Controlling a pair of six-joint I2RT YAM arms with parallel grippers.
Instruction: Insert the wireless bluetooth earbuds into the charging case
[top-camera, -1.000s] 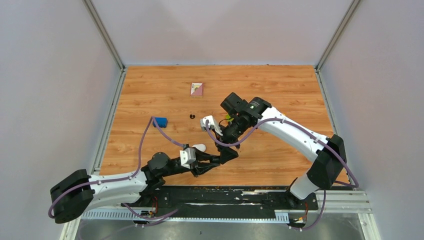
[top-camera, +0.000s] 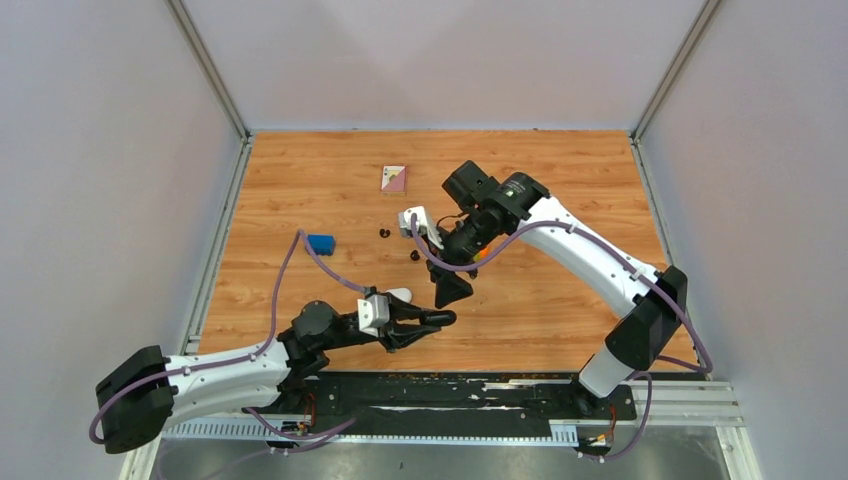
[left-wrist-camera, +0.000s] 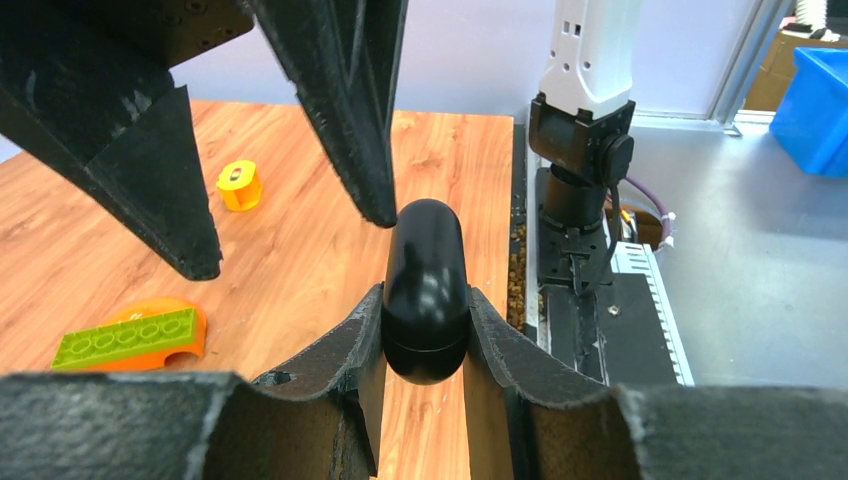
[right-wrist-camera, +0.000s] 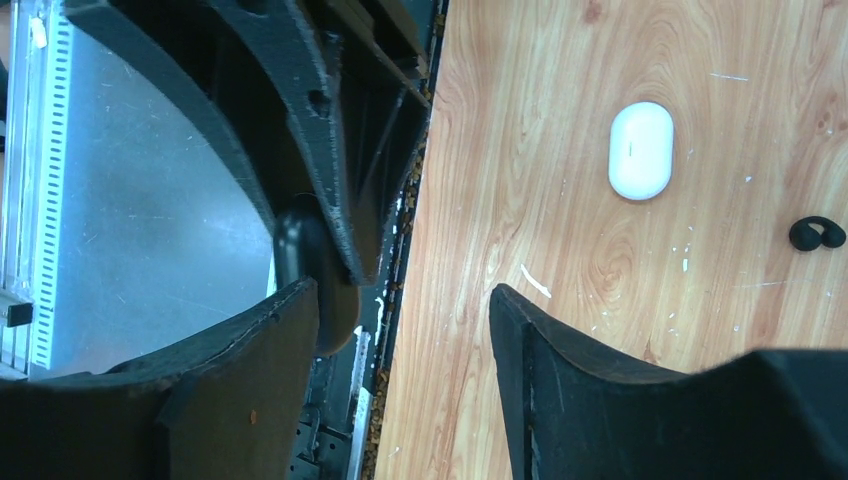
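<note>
A glossy black capsule-shaped case (left-wrist-camera: 424, 280) is held level in my left gripper (top-camera: 425, 322), which is shut on it. My right gripper (top-camera: 447, 285) stands open above and beside it, its fingertips near the case in the left wrist view, nothing visible between them. Small black earbuds (right-wrist-camera: 817, 233) lie on the wooden table (top-camera: 300, 180); more small dark pieces (top-camera: 384, 233) are farther back in the top view. A white oval object (right-wrist-camera: 640, 150) lies on the table near the left gripper.
A blue block (top-camera: 321, 244), a pink-and-white card box (top-camera: 393, 178), a yellow piece (left-wrist-camera: 238, 186) and a green brick on an orange piece (left-wrist-camera: 125, 340) lie on the table. The right arm covers the middle right; the back of the table is fairly clear.
My right gripper has moved back, away from the case, uncovering more of it in the top view. My left gripper with the case has shifted only slightly.
</note>
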